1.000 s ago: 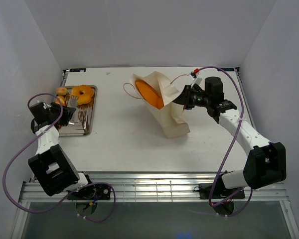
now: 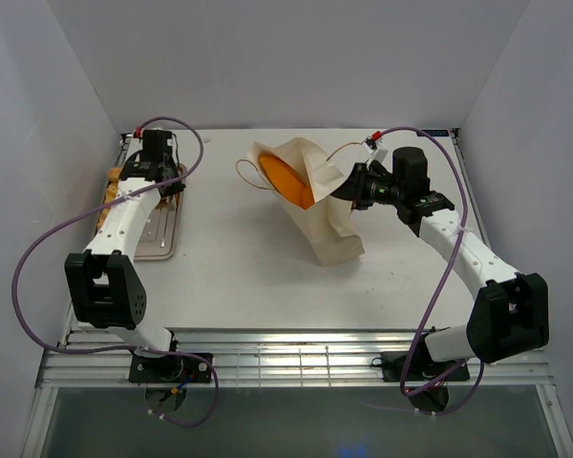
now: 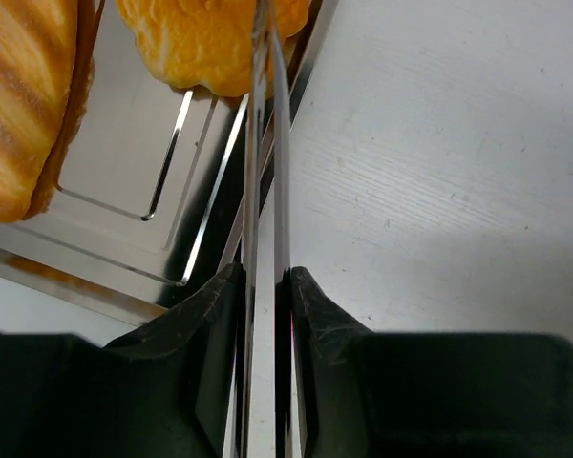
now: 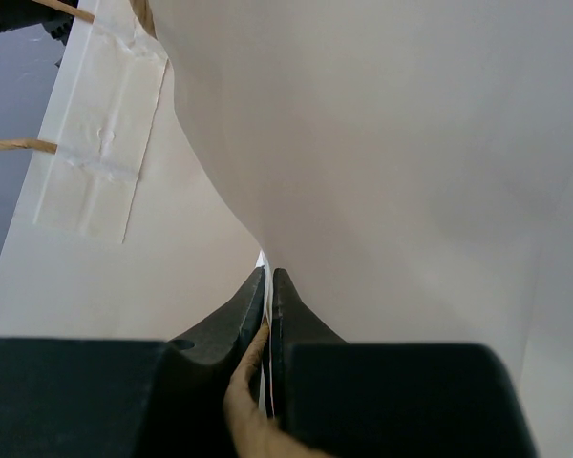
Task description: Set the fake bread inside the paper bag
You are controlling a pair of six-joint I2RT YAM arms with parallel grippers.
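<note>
The cream paper bag (image 2: pixel 329 224) leans in the middle of the table, its mouth open, with an orange fake bread (image 2: pixel 288 179) inside. My right gripper is shut on the bag's paper edge. At far left, my left gripper is over the tray's right side, its fingers a little apart. Two thin metal strips, like tongs (image 3: pixel 280 143), stand between them and reach toward a yellow-orange ring-like bread (image 3: pixel 186 48). Whether the tips touch that bread is unclear. A long ridged bread (image 3: pixel 24 105) lies at the tray's left.
The grey metal tray (image 2: pixel 156 253) borders the left wall, partly covered by the left arm. Free white table (image 2: pixel 224 258) lies between tray and bag. One bag handle (image 2: pixel 241 170) loops out leftward, and purple cables arch over both arms.
My left gripper has swung from the tray's left side to its right side, the metal tongs moving with it, and now covers the ring-like bread from above. Bag and right arm look unchanged.
</note>
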